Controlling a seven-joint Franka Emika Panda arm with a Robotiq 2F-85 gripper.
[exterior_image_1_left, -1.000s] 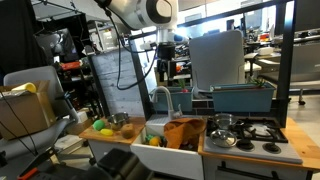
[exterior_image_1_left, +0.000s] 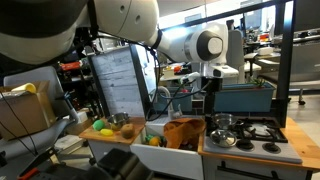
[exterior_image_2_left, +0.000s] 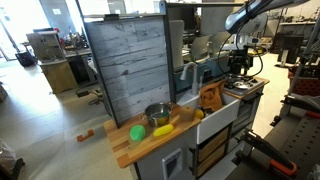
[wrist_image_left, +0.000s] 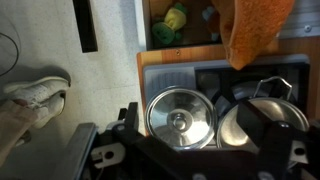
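My gripper (exterior_image_1_left: 210, 103) points down over the left side of the stove, its fingers apart and nothing visible between them. A round steel lid (wrist_image_left: 178, 120) with a centre knob lies below it in the wrist view, between the two dark fingers. To the lid's right sits a steel pot (wrist_image_left: 262, 122), partly covered by a finger. In exterior view 1 the pot (exterior_image_1_left: 223, 121) stands behind the lid (exterior_image_1_left: 221, 138) on the stove (exterior_image_1_left: 262, 151). An orange cloth (exterior_image_1_left: 184, 131) hangs in and over the white sink (exterior_image_1_left: 164, 158) to the left.
Several small green and yellow toys (wrist_image_left: 170, 22) lie in the sink near the cloth. A tap (exterior_image_1_left: 165, 97) rises behind the sink. Left of it, the wooden counter (exterior_image_2_left: 130, 150) holds another metal pot (exterior_image_2_left: 158, 116) and toy food. A blue shelf (exterior_image_1_left: 235, 99) stands behind the stove.
The arm has swung rightward and come down, from above the tap to above the stove's left side. The lid, pot and cloth appear unmoved.
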